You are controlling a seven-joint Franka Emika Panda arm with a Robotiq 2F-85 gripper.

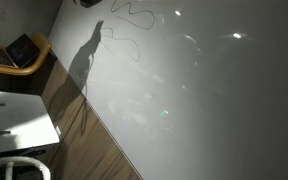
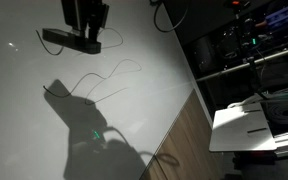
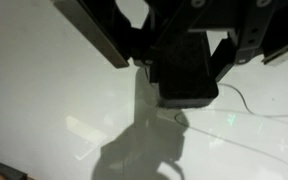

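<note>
A black block, eraser-like (image 2: 79, 41), is in my gripper (image 2: 84, 24), which is shut on it near the top of exterior view 2. In the wrist view the same block (image 3: 188, 90) sits between the dark fingers, standing out from the whiteboard surface with a shadow below. Thin dark squiggles run over the whiteboard (image 1: 214, 110); one curved line (image 2: 106, 76) passes near the block. Whether the block touches the board cannot be told. Exterior view 1 shows only a sliver of the gripper at its top edge.
A white table (image 1: 19, 120) stands at the left of exterior view 1, with a laptop (image 1: 22, 50) on a chair behind it. Wood panelling (image 1: 89, 140) borders the whiteboard. Much of the board is clear of objects.
</note>
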